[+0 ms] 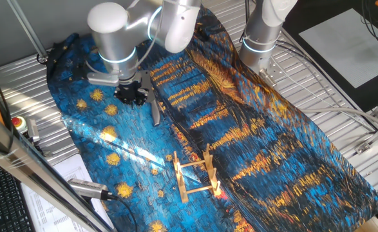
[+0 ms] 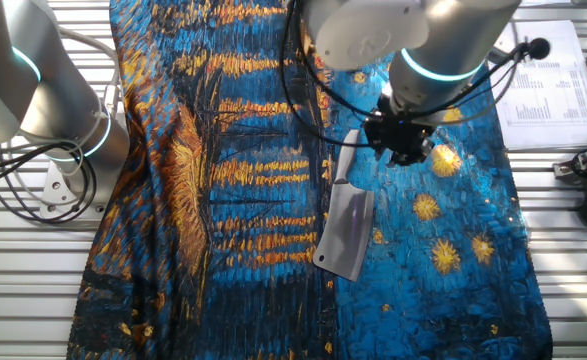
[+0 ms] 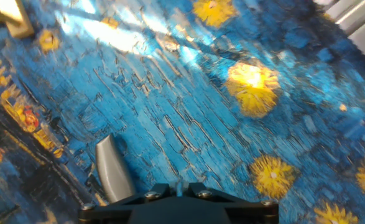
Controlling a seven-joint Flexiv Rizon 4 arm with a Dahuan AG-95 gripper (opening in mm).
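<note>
A cleaver with a grey handle (image 1: 155,114) and a broad metal blade (image 2: 348,230) lies flat on the blue patterned cloth. In the wrist view, its handle (image 3: 114,169) shows at the lower left, and the blade is out of frame. My gripper (image 2: 403,155) hangs above the cloth beside the handle, apart from it. From exterior view 1, the gripper (image 1: 134,98) covers part of the blade. Its black fingertips (image 3: 160,190) come close together at the bottom of the wrist view, with nothing visible held between them.
A small wooden rack (image 1: 198,165) stands on the cloth, away from the gripper. My arm's base (image 1: 258,48) is at the cloth's far edge. A metal post (image 1: 40,167), a laptop (image 1: 5,200) and papers lie to the left. Cloth between cleaver and rack is clear.
</note>
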